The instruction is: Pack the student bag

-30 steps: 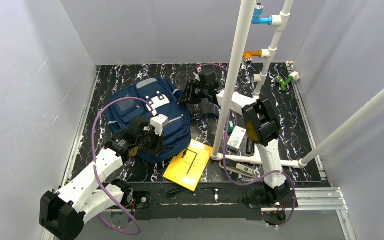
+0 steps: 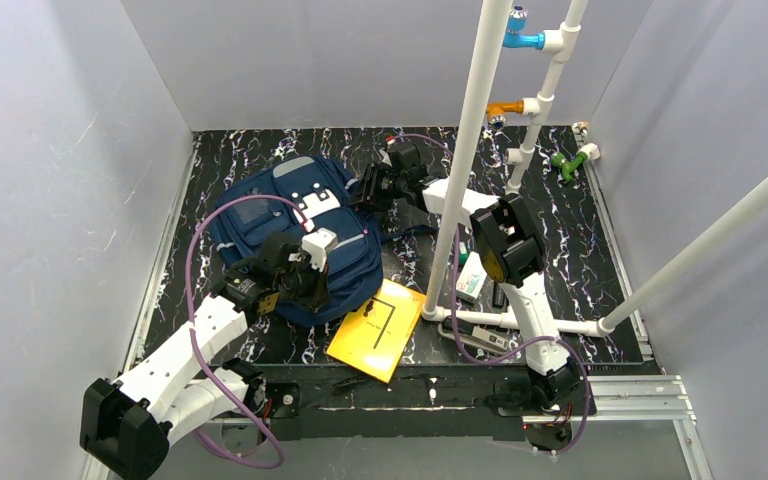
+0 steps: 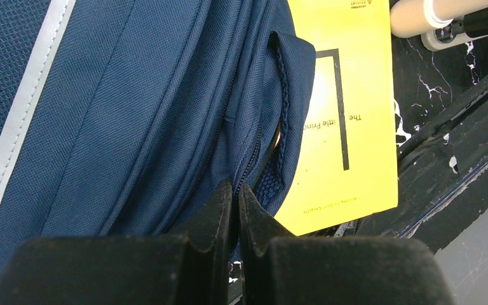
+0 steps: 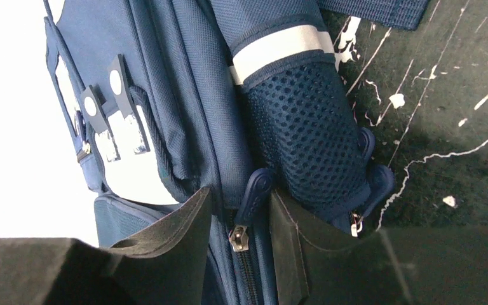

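The navy student bag (image 2: pixel 265 225) lies on the dark marbled floor at the left. My left gripper is shut at the bag's lower edge, where a thin fold of cloth beside the zipper (image 3: pixel 252 155) runs in between its fingertips. At the bag's right side, my right gripper is part open. Its fingers stand on either side of a blue zipper pull (image 4: pixel 254 194) with a metal slider (image 4: pixel 239 239), and a gap shows beside the pull. A yellow book (image 2: pixel 378 325) titled The Little Prince lies flat against the bag's lower right edge.
A mesh side pocket (image 4: pixel 305 127) bulges close to the right fingers. White pipes (image 2: pixel 468 150) rise right of the bag. Near their base are a small white box (image 2: pixel 471 278) and a grey item (image 2: pixel 485 340). Bare floor shows at the far right.
My right gripper has moved slightly left, closer against the bag's side. The left arm, bag and book look the same.
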